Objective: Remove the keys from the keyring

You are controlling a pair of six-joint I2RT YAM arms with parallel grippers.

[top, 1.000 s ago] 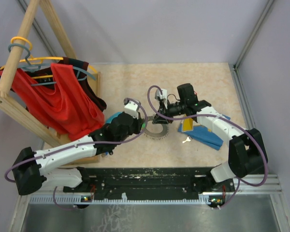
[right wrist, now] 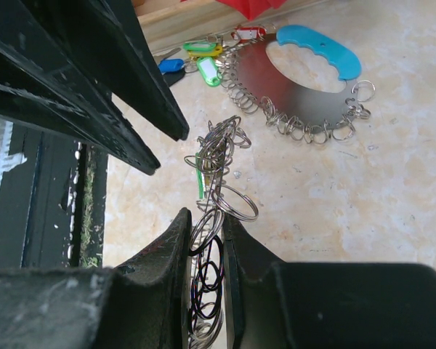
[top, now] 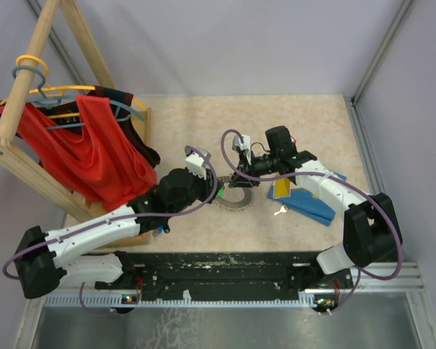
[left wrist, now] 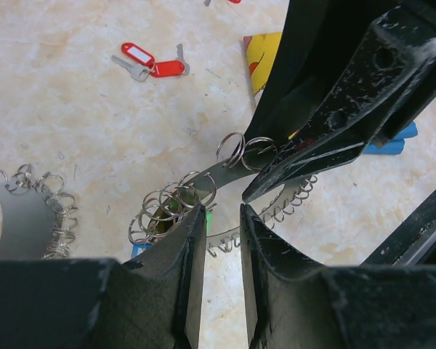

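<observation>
My right gripper (top: 238,174) is shut on a tangle of steel rings (right wrist: 212,156) from a curved metal ring plate (left wrist: 298,200), which hangs below, with a bit of green behind the rings. My left gripper is open a little way beside it, its fingertips near the coils, with nothing clearly between them. Loose keys with red tags (left wrist: 167,69) lie on the table in the left wrist view. More tagged keys (right wrist: 208,70) hang from a second ring plate with a blue handle (right wrist: 316,51).
A wooden rack with red cloth (top: 87,145) fills the left side. A yellow item (top: 281,189) on blue folded material (top: 312,207) lies at the right. The back of the table is clear.
My left gripper has shifted very slightly back to the left from the rings. The right arm has stayed where it was.
</observation>
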